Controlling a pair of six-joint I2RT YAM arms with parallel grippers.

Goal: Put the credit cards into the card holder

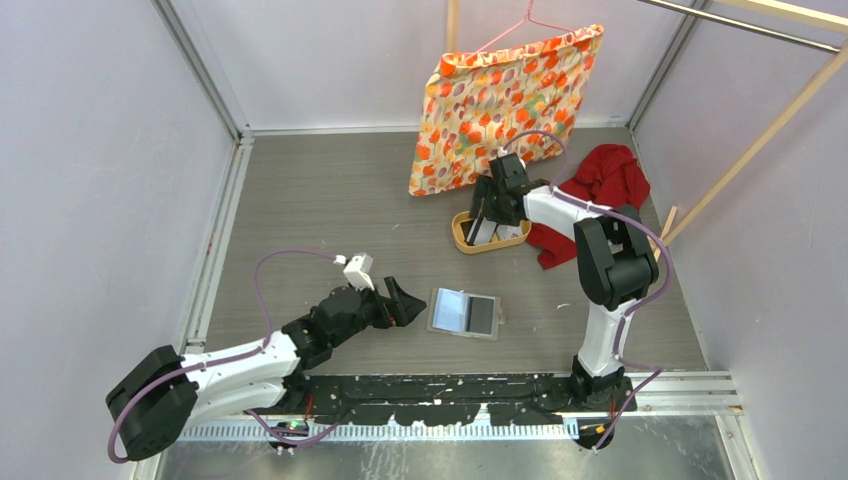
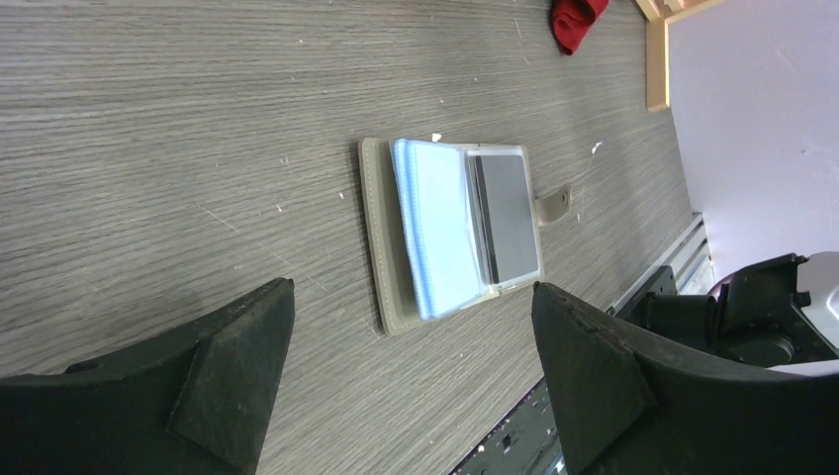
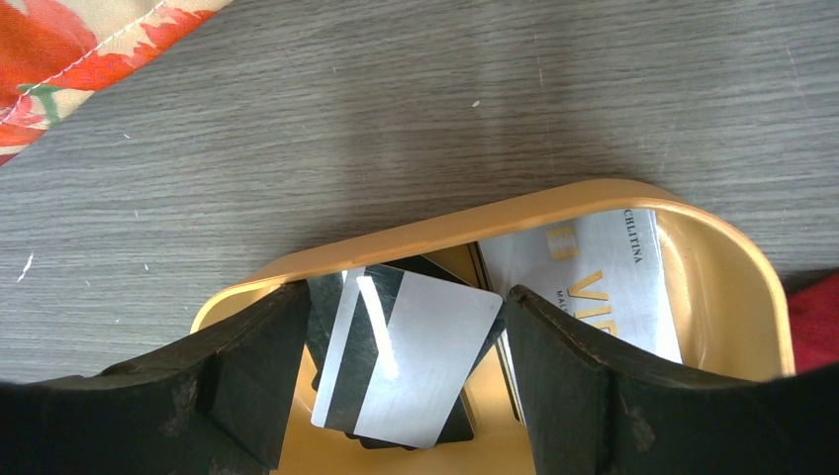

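Note:
The open card holder, with a light blue flap and a grey-black panel, lies flat on the table, as the left wrist view also shows. To its left my left gripper stands open, nothing between its fingers. My right gripper reaches down into a tan basket. Between its parted fingers lies a black-and-silver card, on top of darker cards. Whether the fingers touch this card I cannot tell. A grey card with gold letters lies beside them in the same basket.
A red cloth lies right of the basket, and a flowered cloth hangs behind it. Wooden bars stand at the right. The table's left half is clear.

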